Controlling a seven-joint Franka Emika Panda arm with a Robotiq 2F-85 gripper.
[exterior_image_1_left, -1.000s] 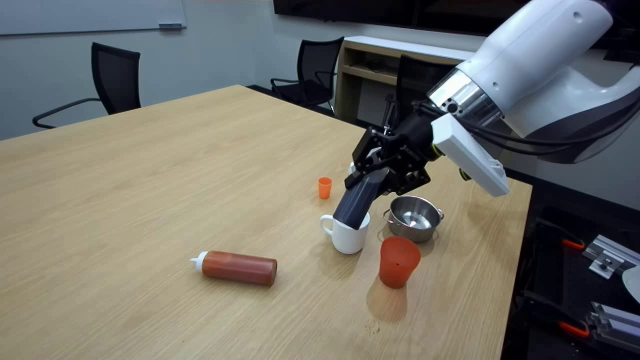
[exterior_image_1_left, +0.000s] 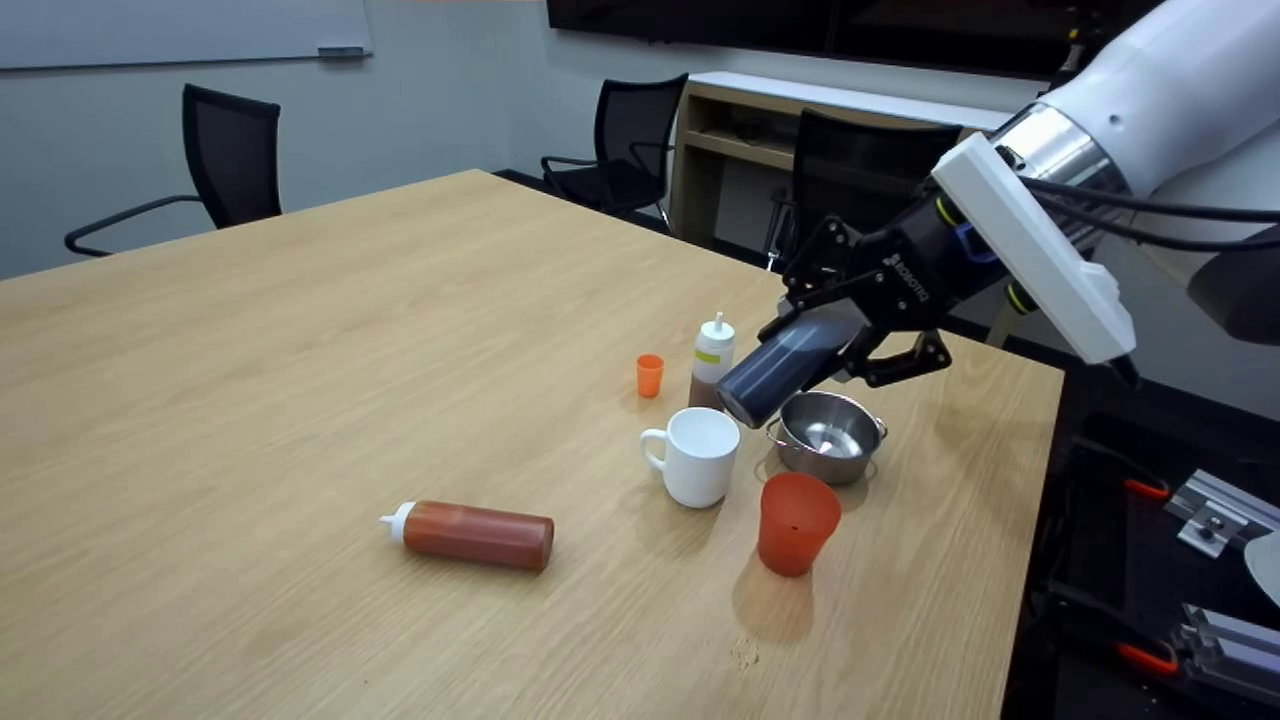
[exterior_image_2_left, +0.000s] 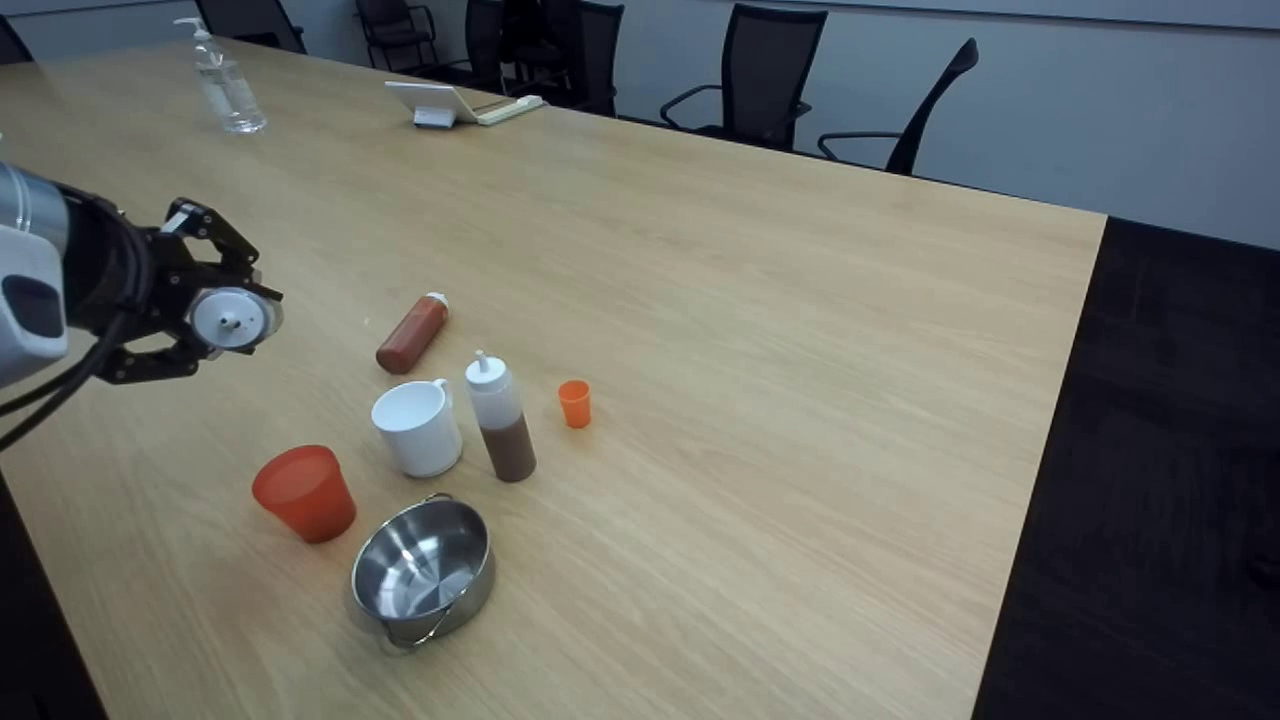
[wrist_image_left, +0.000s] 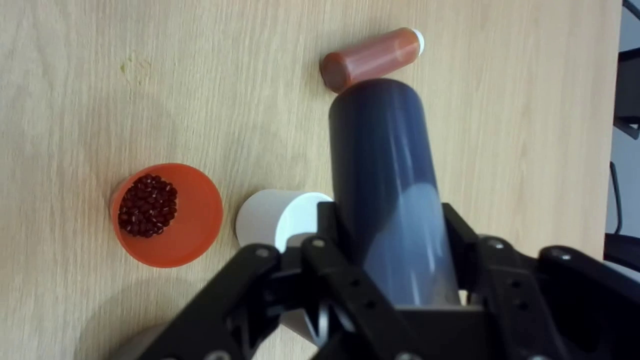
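Observation:
A dark-blue squeeze bottle (exterior_image_1_left: 777, 372) is held tilted in the air, my gripper (exterior_image_1_left: 828, 324) shut around it. Its white cap end (exterior_image_2_left: 230, 319) faces the second exterior camera, and its dark base points away from my palm in the wrist view. Below and beyond the bottle stands a white mug (exterior_image_1_left: 702, 458), upright on the table. The orange-red cup (wrist_image_left: 168, 215) holds dark red beans and stands beside the mug. Close by is a steel pot (exterior_image_2_left: 426, 566), which looks empty. On its side lies a red sauce bottle (exterior_image_1_left: 480, 534) with a white tip.
An upright bottle with brown contents (exterior_image_2_left: 504, 420) stands near the mug, a small orange cup (exterior_image_2_left: 576, 403) beyond it. Sanitizer (exterior_image_2_left: 223, 79) and a white stand (exterior_image_2_left: 434, 103) sit far back. Much of the table (exterior_image_2_left: 828, 360) is bare.
My gripper has moved up and back to the right with the dark-blue bottle, away from over the mug. The bottle is tilted more. Objects on the table have stayed put.

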